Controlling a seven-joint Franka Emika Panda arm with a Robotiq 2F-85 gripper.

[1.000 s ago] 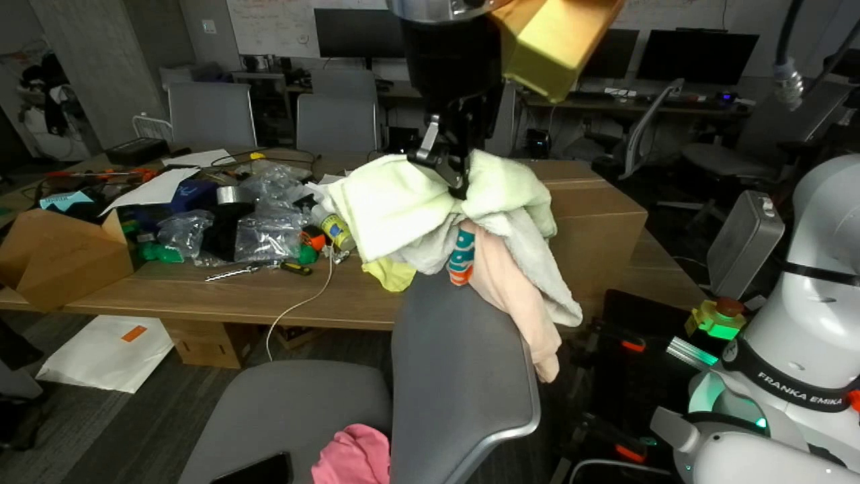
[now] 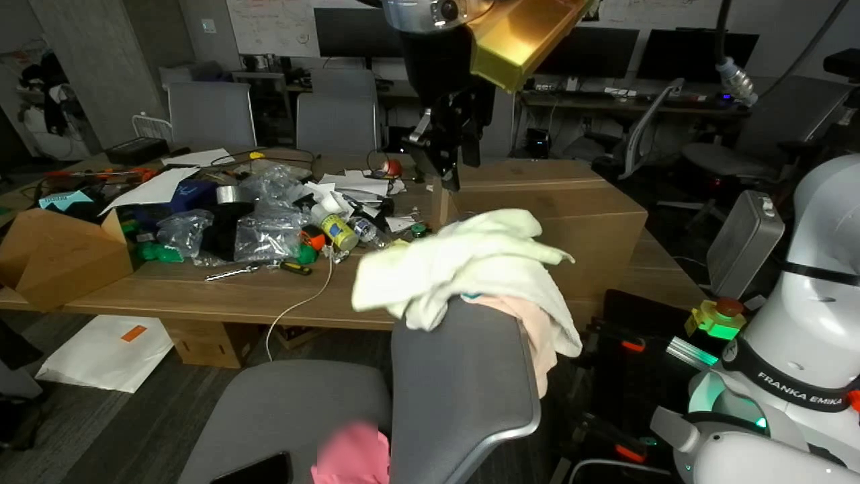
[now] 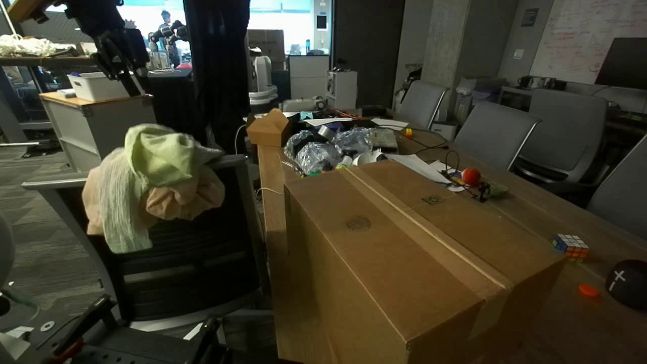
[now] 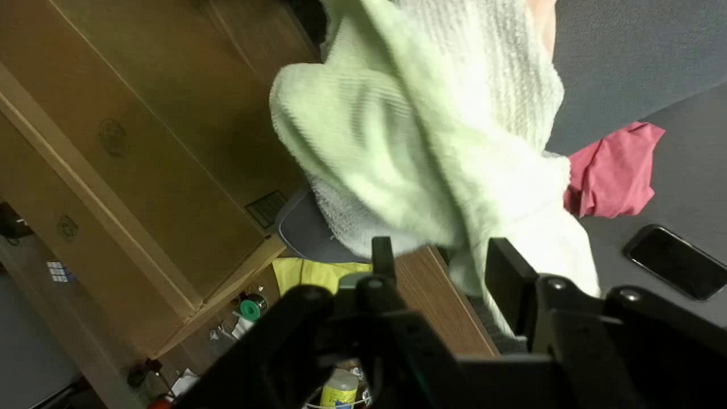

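A pale green-white towel (image 2: 459,259) lies bunched over the top of a grey chair's backrest (image 2: 459,379), above a peach cloth (image 2: 528,318). My gripper (image 2: 453,173) hangs above the towel, clear of it, with its fingers apart. In exterior view 2 the gripper (image 3: 136,85) is likewise over the towel (image 3: 164,157), with air between them. The wrist view shows the towel (image 4: 422,143) beyond the two spread fingertips, and nothing is gripped. A pink cloth (image 4: 617,170) rests on the chair seat beside a black phone (image 4: 675,262).
A large cardboard box (image 3: 412,242) stands on the table right behind the chair. Bags, tools and papers clutter the table (image 2: 201,290) to the left in exterior view 1. A yellow cloth (image 4: 313,274) shows beside the box in the wrist view.
The fingers have let go of the towel, which has dropped lower onto the backrest and now covers the striped sock and yellow cloth in exterior view 1. My gripper sits slightly higher.
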